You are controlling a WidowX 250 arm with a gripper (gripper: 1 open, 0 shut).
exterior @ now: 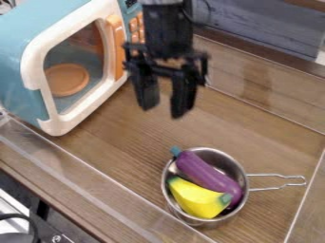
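My gripper (165, 90) is open and hangs high near the top middle, above the wooden table and beside a toy microwave (53, 114) at upper left, whose front window shows a round tan plate inside. At lower middle right a small metal pot (174, 202) with a wire handle holds a purple eggplant (211, 175) and a yellow object (196, 199), probably a banana or pepper, lying side by side.
Bare wooden table (121, 171) fills the middle and left foreground. A grey wall stands at the back right. A dark cable runs at the lower left edge.
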